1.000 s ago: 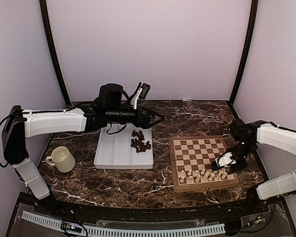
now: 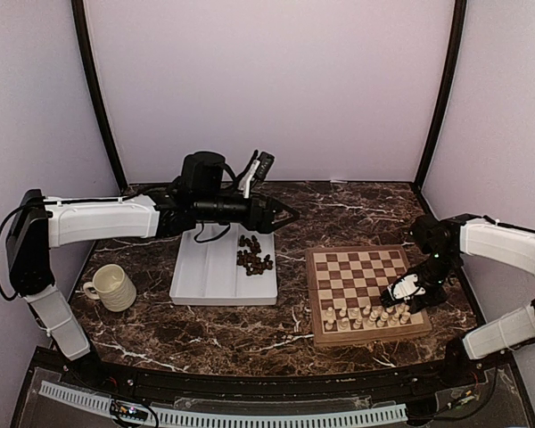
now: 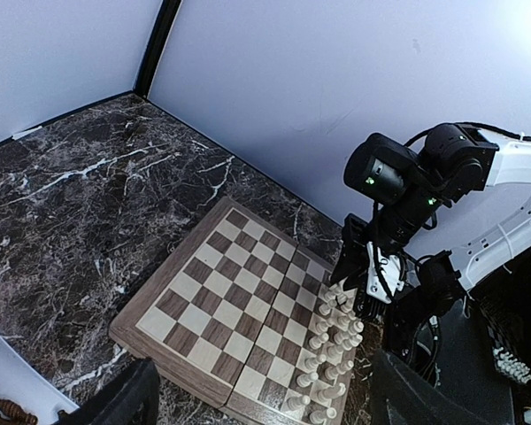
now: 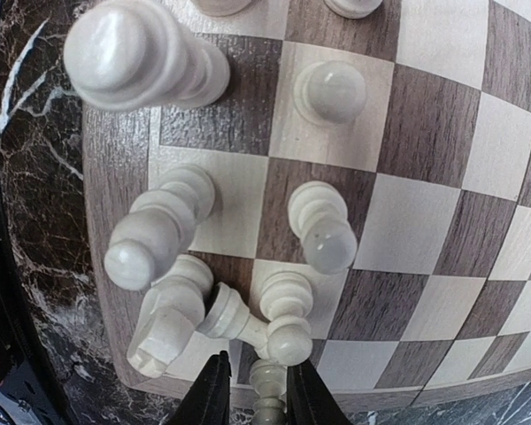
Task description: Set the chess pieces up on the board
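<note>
The chessboard [image 2: 357, 272] lies on the right of the table, white pieces [image 2: 343, 323] along its near side. My right gripper is low at the board's right end, fingers either side of a white piece [image 4: 268, 403]; whether they touch it I cannot tell. Beside it another white piece [image 4: 226, 310] leans over against its neighbours. My left gripper [image 2: 276, 214] hangs above the table near the white tray [image 2: 201, 272], its fingers apart with nothing between them. Dark pieces [image 2: 254, 260] lie in that tray.
A white mug [image 2: 114, 290] stands at the left. Free table lies behind the board and in front of the tray. Walls close in the sides and back.
The right arm has shifted very slightly over the board's right end. The left arm has shifted very slightly to the right.
</note>
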